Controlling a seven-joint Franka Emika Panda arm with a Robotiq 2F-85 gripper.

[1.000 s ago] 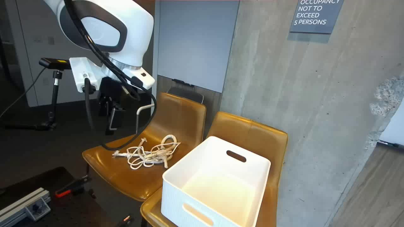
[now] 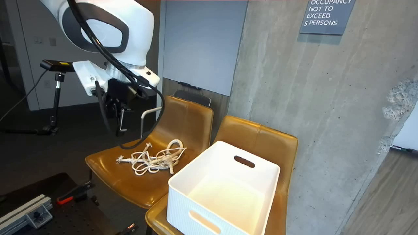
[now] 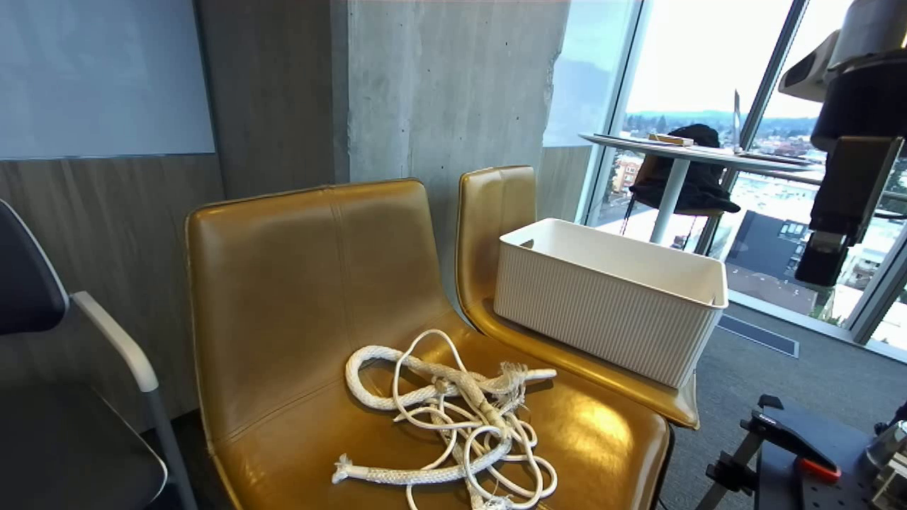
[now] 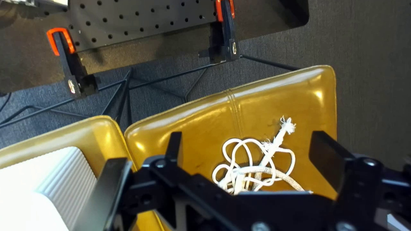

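A tangle of white rope (image 2: 156, 158) lies on the seat of a tan leather chair, with thick frayed pieces and thin cord looped together. In the wrist view, my gripper is open above that chair, its two dark fingers (image 4: 327, 161) wide apart. The rope (image 4: 266, 165) appears between them but lower down, on the seat, and part of it is hidden behind the gripper body. A white ribbed bin (image 3: 608, 302) rests on the neighbouring tan chair; its inside looks empty in the first exterior view.
A dark perforated table (image 4: 135, 19) with orange-tipped clamps (image 4: 61, 40) stands along the chairs' front edges. The leather chair back (image 3: 314, 289) rises behind the rope. A grey office chair (image 3: 68, 408) is close by. Bare seat surrounds the rope.
The arm's wrist has turned slightly and the gripper has shifted a little to the right in the first exterior view. The rope and the bin stay where they were.
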